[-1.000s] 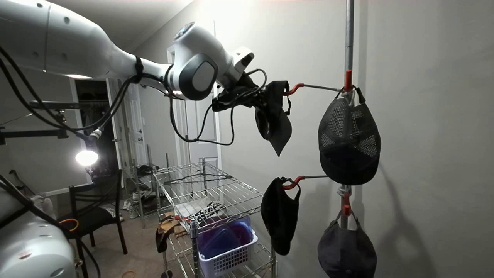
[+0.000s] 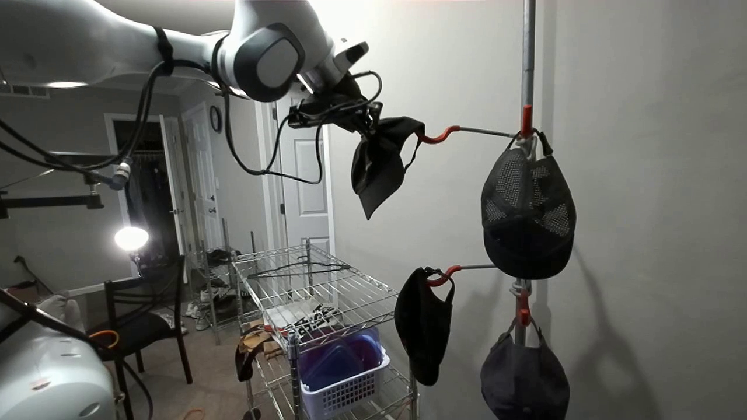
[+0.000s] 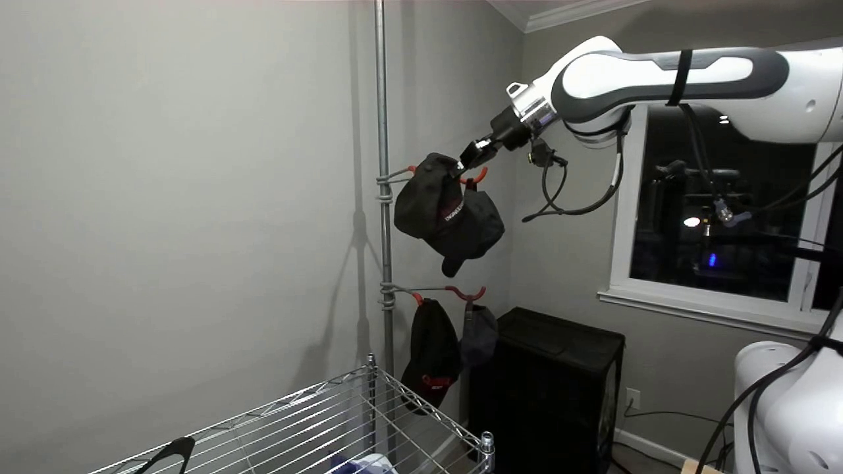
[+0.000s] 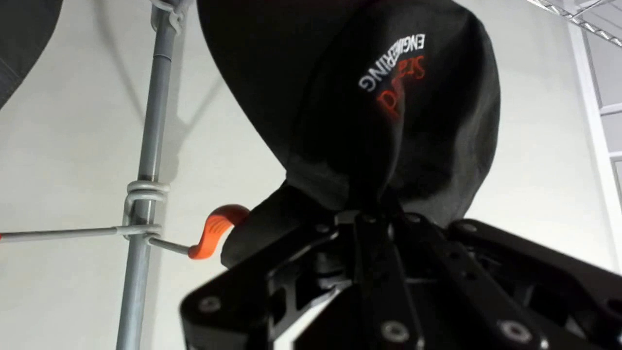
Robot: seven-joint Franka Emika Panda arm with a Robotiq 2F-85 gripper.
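Observation:
A black cap (image 2: 385,162) with "Engineering" lettering hangs from my gripper (image 2: 373,126), which is shut on a fold of its cloth. In the wrist view the pinched fold of the cap (image 4: 431,116) runs down between the fingertips of the gripper. The cap's opening and strap face the upper red-tipped hook (image 2: 441,134), whose end lies right at the cap's edge; I cannot tell whether they touch. In exterior view 2 the cap (image 3: 427,197) overlaps another cap behind it, with the gripper (image 3: 460,167) at its upper right.
A mesh-backed cap (image 2: 529,210) hangs on the metal pole (image 2: 529,56). Lower down hang a black cap (image 2: 423,325) and a grey cap (image 2: 525,378). A wire shelf (image 2: 350,290) with a basket (image 2: 343,392) stands beneath. Bare wall lies behind the held cap.
The arm, with the cap in my gripper, has moved left and slightly up in exterior view 1, away from the pole. The cap has tilted. The other caps have stayed put.

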